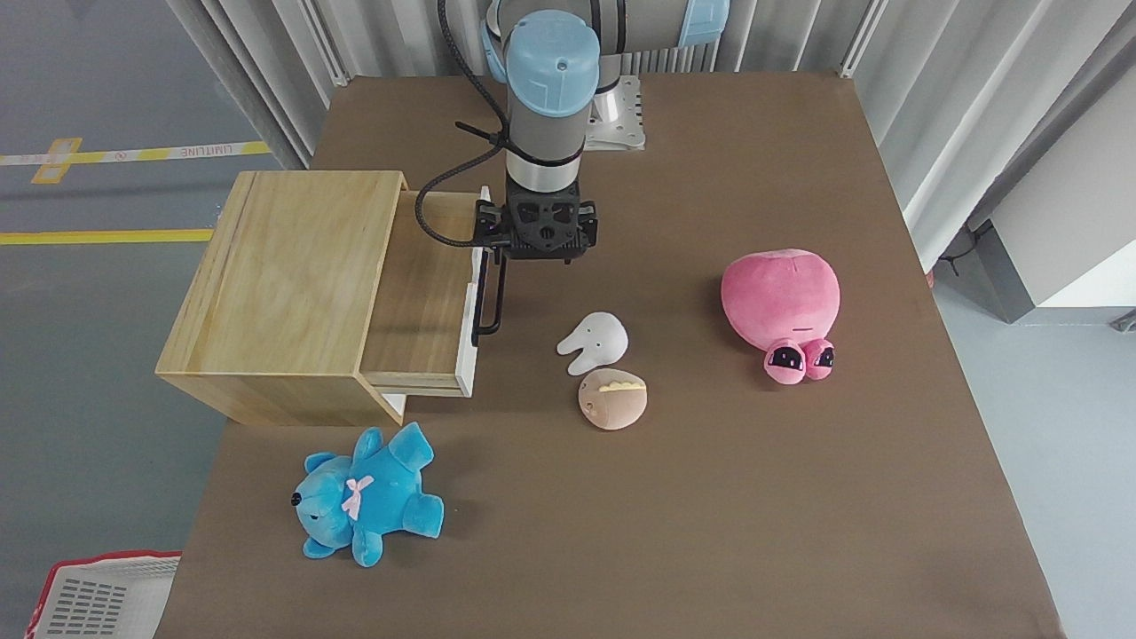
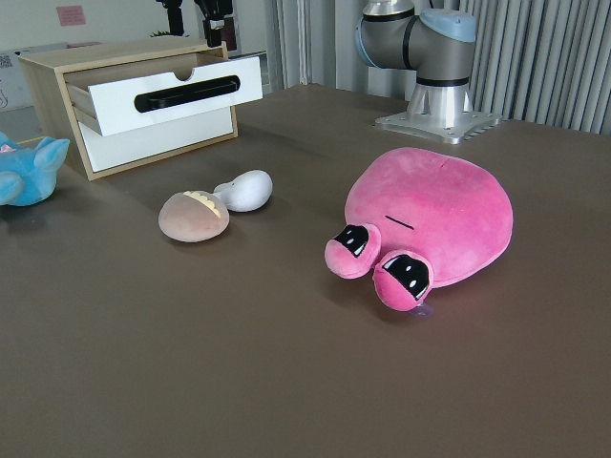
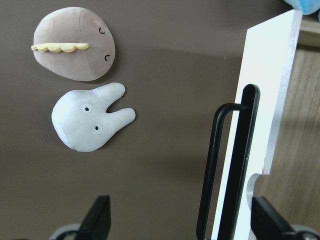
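Note:
The upper drawer (image 1: 421, 298) of the wooden cabinet (image 1: 272, 277) is pulled out, its white front (image 2: 119, 103) carrying a black handle (image 3: 239, 165). My gripper is over that front, fingers wide apart, with the handle between and below them in the wrist view and nothing visibly gripped. Just right of the cabinet lie a white plush (image 1: 598, 339) and a beige plush (image 1: 611, 399).
A blue bear (image 1: 378, 495) lies in front of the cabinet. A pink plush (image 1: 777, 293) sits to the right. A basket (image 1: 106, 596) stands beyond the table's front left. The table's front middle and front right are clear.

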